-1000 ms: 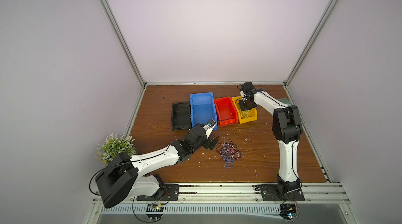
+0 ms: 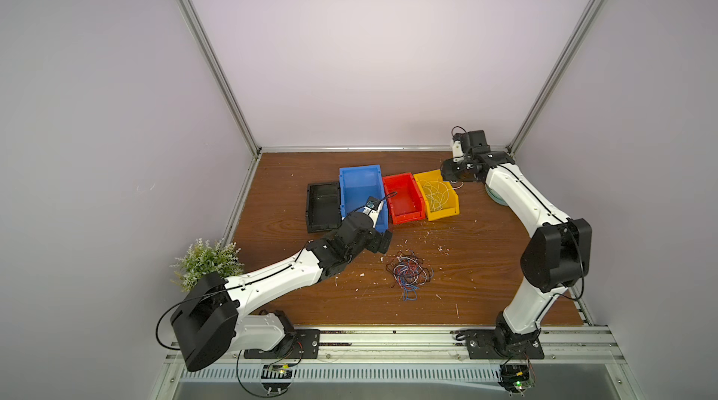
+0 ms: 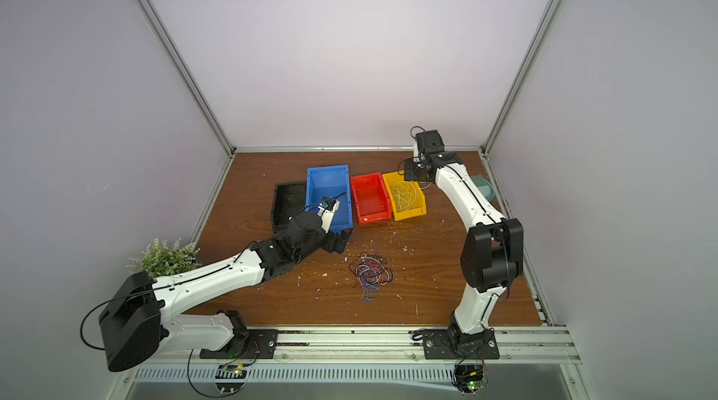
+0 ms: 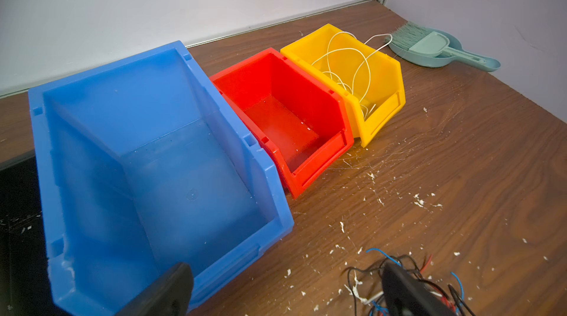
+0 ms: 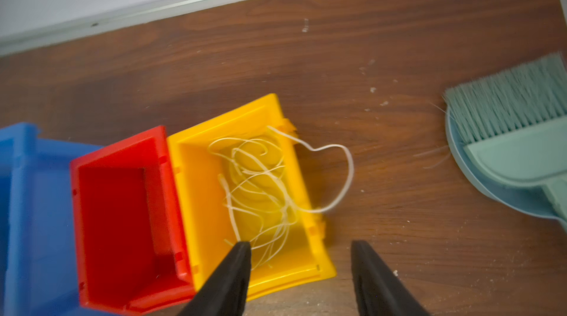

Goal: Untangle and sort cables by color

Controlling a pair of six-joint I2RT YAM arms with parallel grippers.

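White cables lie coiled in the yellow bin. One white cable loops out over the bin's right wall, hanging above the table outside. Over this bin my right gripper stands open, nothing between its fingers. My left gripper is open too and empty, in front of the blue bin. The tangled cables, mixed red, blue, black and white, lie on the table near the front; in the left wrist view a left finger partly covers them. The red bin holds no cable.
A black bin sits left of the blue one. The dustpan and brush lie at the right wall. A plant stands front left. White scraps litter the table; its right side is mostly free.
My right gripper has risen out of the yellow bin, gone back and right, and opened. The white loop stays over the wall. My left gripper has shifted slightly up.
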